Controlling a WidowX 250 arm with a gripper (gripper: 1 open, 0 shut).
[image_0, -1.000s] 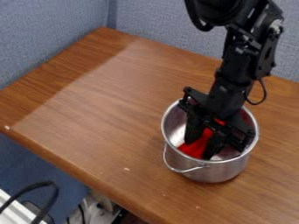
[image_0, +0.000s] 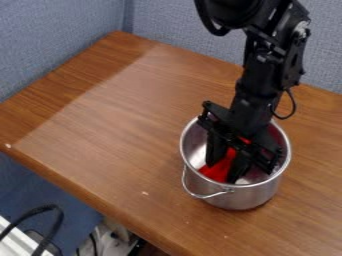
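Observation:
A silver pot (image_0: 238, 198) with a wire handle stands on the right part of the wooden table. Inside it lies a red object (image_0: 214, 168). My black gripper (image_0: 230, 163) reaches down into the pot over the red object, its fingertips low inside. Whether it grips the red object is hard to tell, as the dark fingers overlap it.
The wooden table (image_0: 107, 120) is clear on the left and behind. Padded blue-grey walls (image_0: 47, 45) border it at the back. Cables and a white item (image_0: 20, 240) sit off the table's edge at the lower left.
The arm and gripper have shifted slightly left, and the pot has moved a little left with them.

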